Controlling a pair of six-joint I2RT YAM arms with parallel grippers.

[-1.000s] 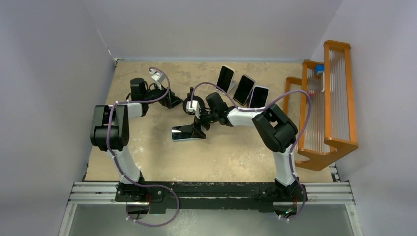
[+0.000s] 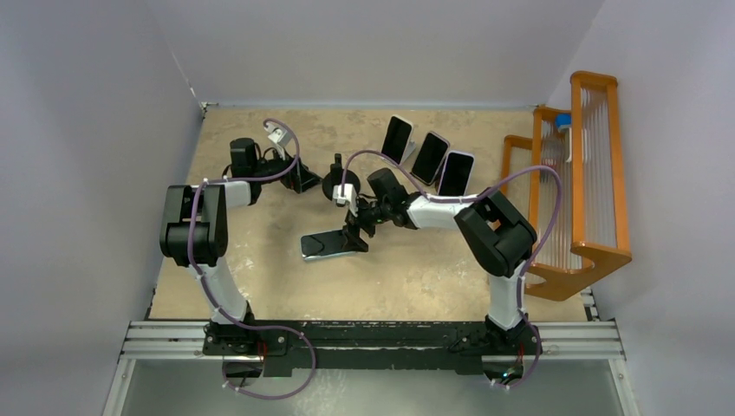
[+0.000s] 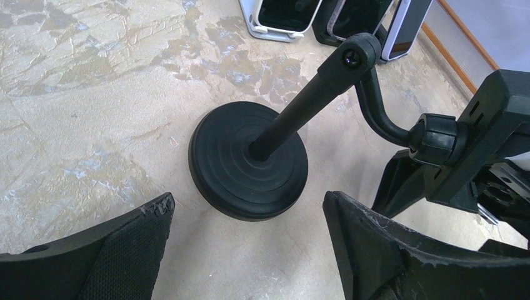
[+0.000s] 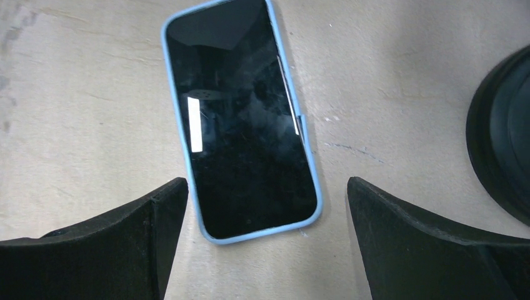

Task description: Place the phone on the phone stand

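A phone (image 4: 244, 119) in a light blue case lies screen up on the table, left of the table's middle in the top view. My right gripper (image 2: 352, 241) is open at the phone's right end. In the right wrist view that end lies between the fingertips, with a gap on both sides. Farther back stands a black phone stand (image 3: 247, 165) with a round base and a bent arm; the right gripper's arm partly covers it from above. My left gripper (image 2: 312, 182) points at the base from the left, part open and empty. Its fingers (image 3: 362, 231) stay short of the base.
Three propped phones stand in a row at the back: one white (image 2: 398, 139), one black (image 2: 431, 158), one pale-edged (image 2: 456, 173). On the right is a tall wooden rack (image 2: 598, 253). Bare table (image 2: 407, 282) stretches across the front.
The phone has shifted toward the table's front edge and turned slightly. My right gripper has moved the same way, staying at the phone's right end. The left arm shows no movement.
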